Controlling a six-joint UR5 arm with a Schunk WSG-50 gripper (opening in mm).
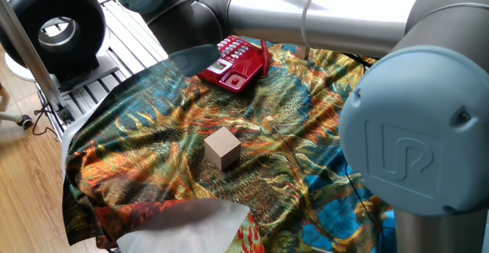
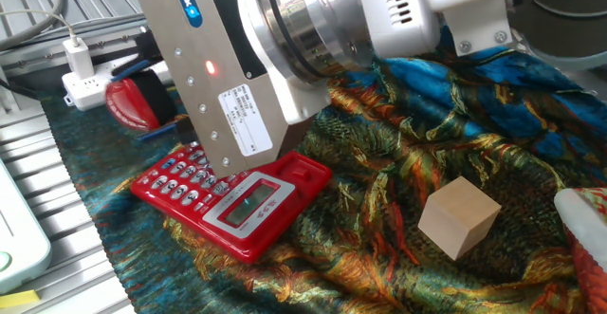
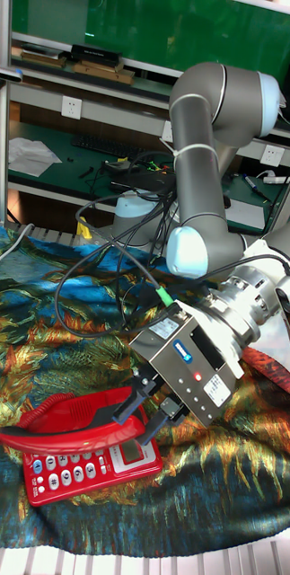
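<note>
The red phone base (image 2: pixel 204 210) lies on the patterned cloth, its keypad and display facing up. Its red handset (image 3: pixel 55 427) is off the cradle and appears raised above the base. My gripper (image 3: pixel 136 429) hangs over the base, shut on the handset, with one dark finger on either side of it. In exterior view 2, a red end of the handset (image 2: pixel 131 103) shows between the fingers. The exact contact is partly hidden. Exterior view 1 shows the base (image 1: pixel 233 66) with its cradle bare; the arm hides the gripper there.
A wooden cube (image 1: pixel 222 147) sits alone on the cloth (image 1: pixel 153 150), well away from the phone. A white power strip (image 2: pixel 87 91) lies behind the gripper. Dark cables (image 3: pixel 98 259) loop near the arm. Open cloth surrounds the cube.
</note>
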